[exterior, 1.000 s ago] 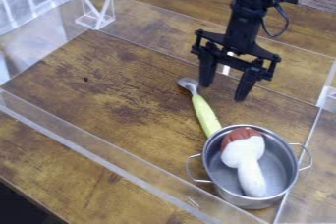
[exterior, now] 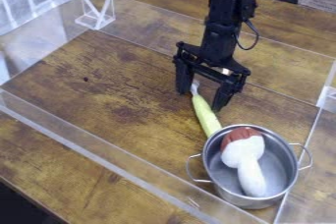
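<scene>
My black gripper (exterior: 210,83) is open, low over the table at the upper end of a long pale yellow-green object (exterior: 205,118) with a small grey tip, which lies pointing down toward a metal pot (exterior: 274,191). Inside the pot are a red piece (exterior: 245,135) and a white object (exterior: 247,172). Whether the fingers touch the yellow-green object cannot be told.
The wooden table (exterior: 92,85) is clear to the left and at the bottom left. A small white stand (exterior: 98,12) is at the upper left. Clear edging runs along the left side.
My gripper has moved left and down, over the upper end of the yellow-green object. The pot and its contents have not moved.
</scene>
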